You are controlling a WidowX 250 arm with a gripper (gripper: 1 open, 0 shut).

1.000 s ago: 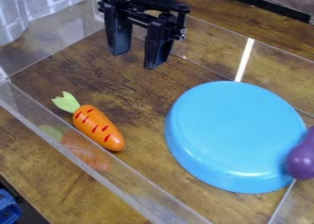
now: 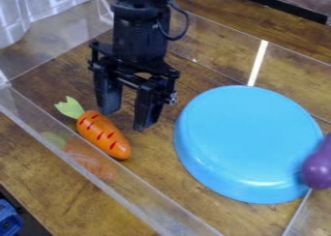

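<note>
The black gripper is lowered over the wooden floor, its two fingers pointing down and standing apart, open, with nothing seen between them. Its left finger is just above and beside an orange carrot with dark stripes and pale green leaves, which lies at the lower left. A light blue round plate rests to the right of the gripper. At the right edge a purple object, perhaps an eggplant, overlaps the plate's rim.
Clear low walls border the area on the left, front and back. A blue object sits outside at the lower left corner. Bare wood is free at the left behind the carrot.
The gripper has come down and toward the front from the back of the area, and is now close to the carrot. The carrot, plate and purple object have not moved.
</note>
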